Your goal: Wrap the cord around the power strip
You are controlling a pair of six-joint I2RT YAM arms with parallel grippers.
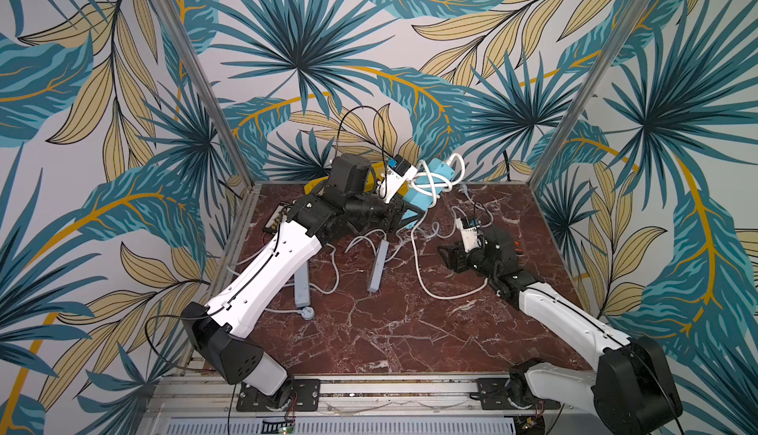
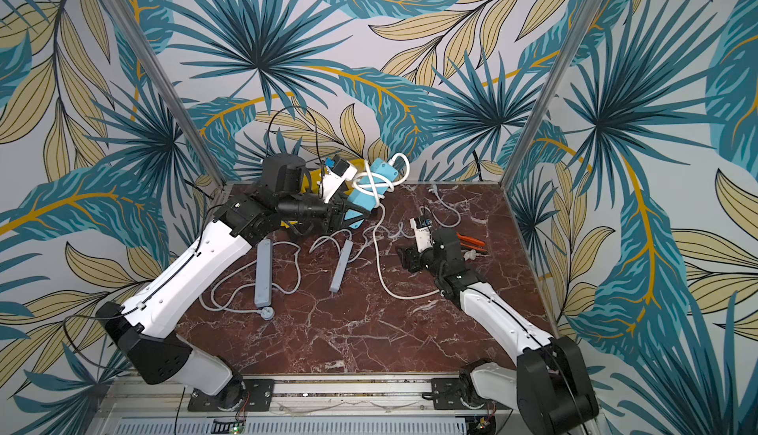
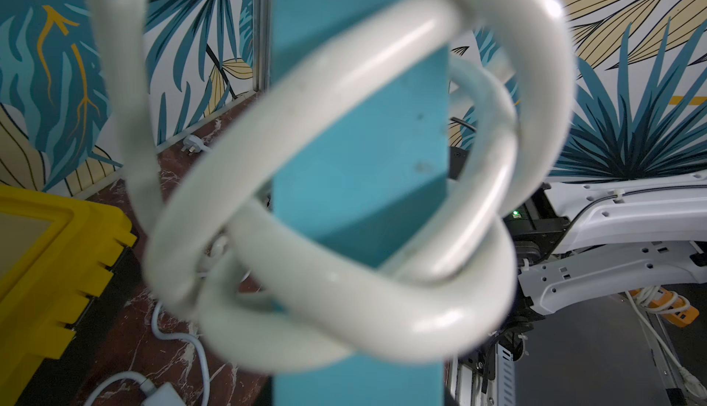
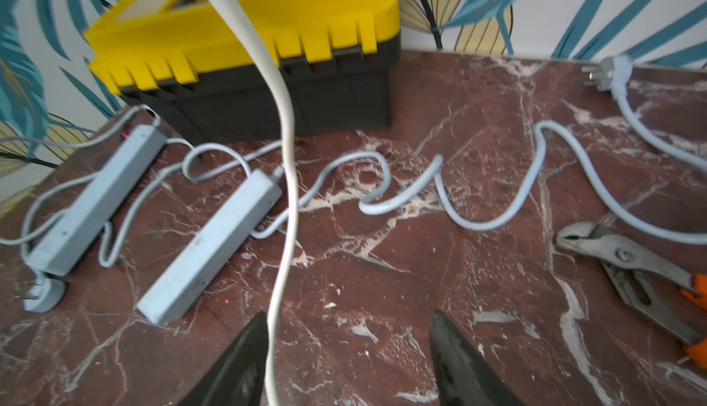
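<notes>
My left gripper (image 1: 398,218) is shut on a blue power strip (image 2: 359,214), lifted at the back middle. In the left wrist view, white cord (image 3: 338,67) loops several times around the blue body (image 3: 361,170); one length hangs to the table and runs right. My right gripper is low at the right, part open, with that hanging cord (image 4: 283,207) in front of it near the left finger; whether it touches cannot be told.
A yellow toolbox (image 4: 243,15) stands at the back. Two grey power strips (image 4: 206,247) with cords lie left and middle. Pliers (image 4: 626,258) lie at the right. The front of the table (image 2: 371,340) is clear.
</notes>
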